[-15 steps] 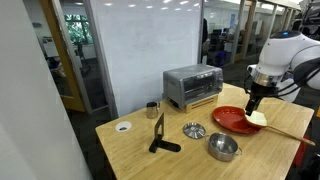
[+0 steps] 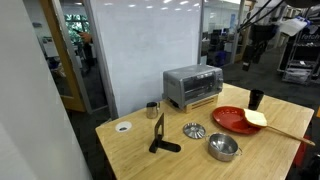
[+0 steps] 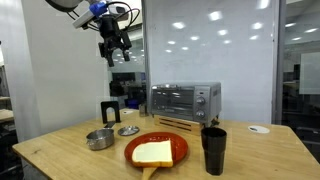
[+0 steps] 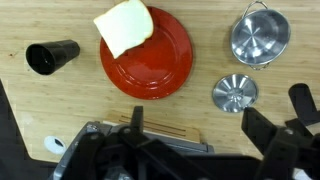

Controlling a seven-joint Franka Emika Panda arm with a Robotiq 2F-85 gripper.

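Note:
On the red plate (image 4: 160, 65) lies a bread-like white slice (image 4: 124, 27), overlapping the plate's edge. A wooden handle (image 2: 288, 132) sticks out from under or beside this slice toward the table edge; how the two join is unclear. High above the table hangs my gripper, apart from everything below. Its two dark fingers stand wide apart in the wrist view, with nothing between them. Exterior view 2 shows the gripper (image 3: 117, 52) up at the left, well over the plate's height.
Around the plate stand a black cup (image 4: 52, 57), a steel pot (image 4: 260, 38) and a small metal lid or dish (image 4: 235, 93). A toaster oven (image 2: 192, 86) on a wooden base stands behind. Left of the pot is a black stand (image 2: 162, 138). The table (image 2: 130, 150) with a metal canister and a white disc on it extends left.
My arm has risen from low over the plate to high above the table. The slice, plate and other objects look unmoved.

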